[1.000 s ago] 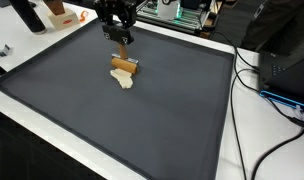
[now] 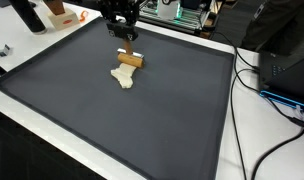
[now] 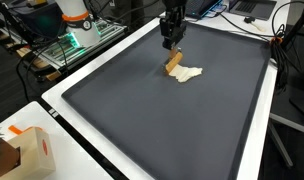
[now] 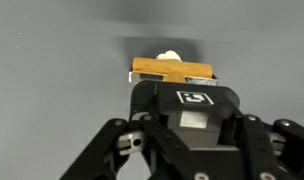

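An orange-brown wooden tool (image 2: 131,60) with a bar-shaped lower part rests on or just above the dark board, near its far edge. My gripper (image 2: 128,41) is above it, shut on its upright part. In the wrist view the wooden bar (image 4: 199,70) lies across just beyond my black gripper body, with a shiny strip along its edge. Exterior view 2 shows the tool (image 3: 173,61) tilted. Close beside it lies a flat cream piece (image 3: 187,73) of irregular outline; only a bit of it shows beyond the bar from the wrist. The fingertips are mostly hidden.
The dark board (image 2: 142,120) is bare over its near and right parts. A box with a wooden-coloured part (image 2: 62,18) stands off the board at the far left. Black cables (image 2: 237,95) and a dark device (image 2: 290,80) are at the right.
Over the last second my gripper and the wooden tool have shifted slightly right and away in exterior view 1. More of the cream piece shows now.
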